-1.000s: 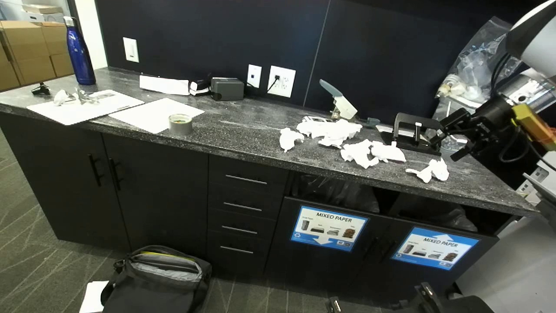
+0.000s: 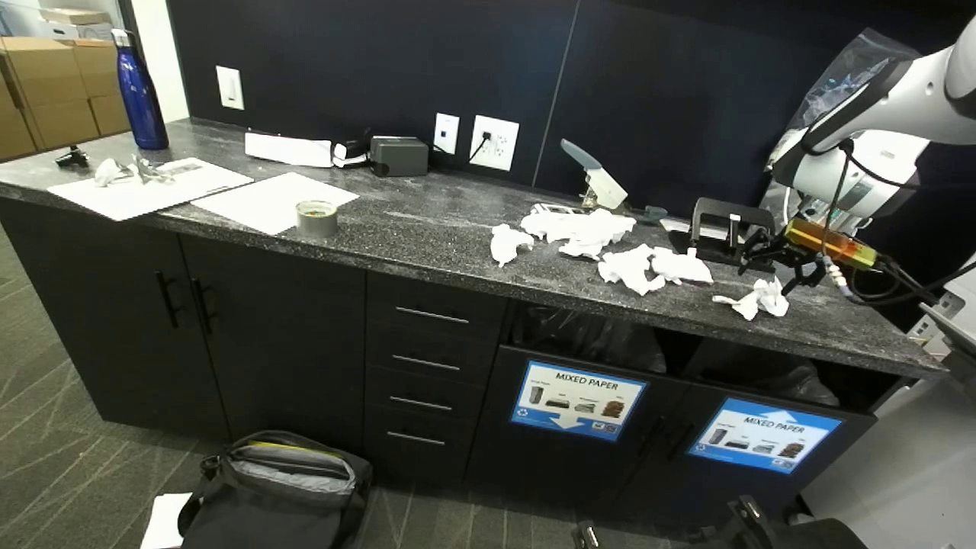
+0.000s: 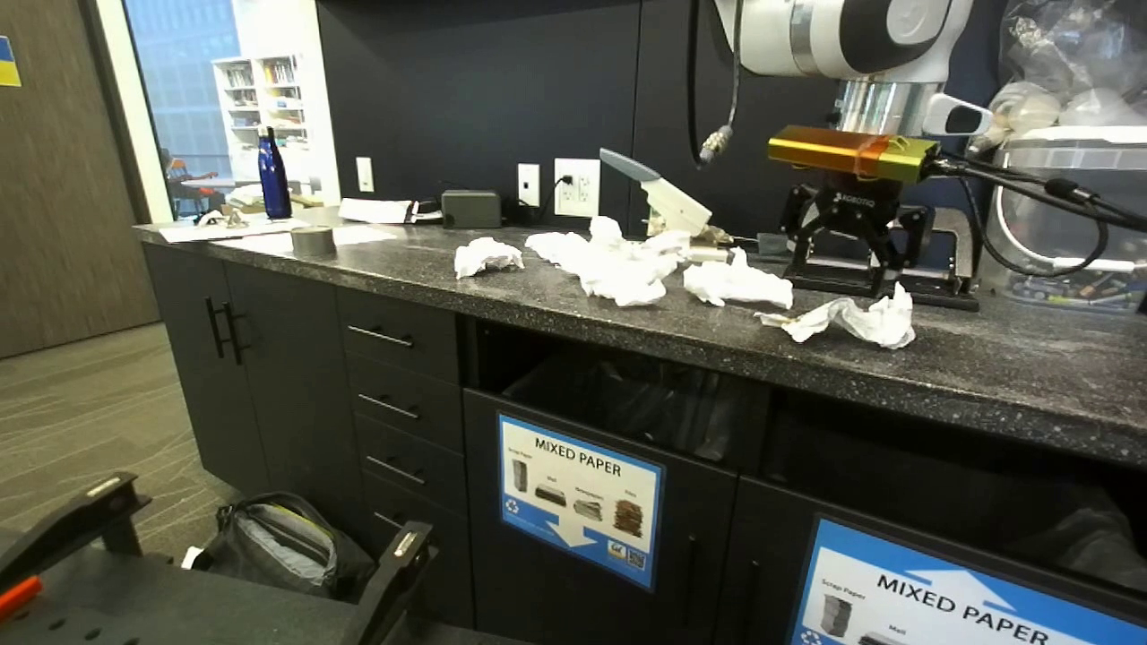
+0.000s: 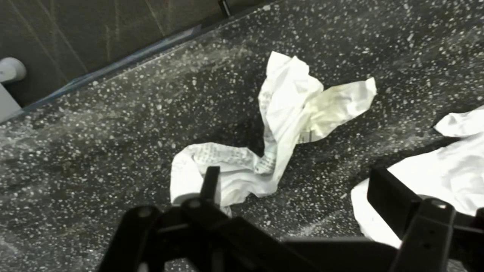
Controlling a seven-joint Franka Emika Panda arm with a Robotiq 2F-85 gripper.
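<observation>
Beneath my open gripper lies a crumpled piece of white paper (image 4: 283, 131) with faint print, in the wrist view. One finger overlaps its lower left end from above; the other finger overlaps a second crumpled paper (image 4: 422, 181) at the right. Nothing is held between the fingers. In exterior view 1 the gripper (image 2: 773, 267) hangs just above and behind the rightmost crumpled paper (image 2: 759, 298). More crumpled papers (image 2: 585, 230) lie to the left on the dark countertop (image 2: 412, 219). Exterior view 2 shows the gripper (image 3: 849, 253) pointing down behind the paper (image 3: 860, 319).
A black hole punch (image 2: 732, 224) and a stapler (image 2: 599, 183) stand behind the papers. Open bin slots (image 2: 585, 338) sit under the counter's front edge. A clear plastic tub (image 3: 1075, 215) stands at right. Tape (image 2: 316, 218) and a blue bottle (image 2: 139, 96) are far left.
My arm has moved left and the gripper has swung from pointing sideways to pointing more downward, closer to the rightmost paper. The papers have not moved.
</observation>
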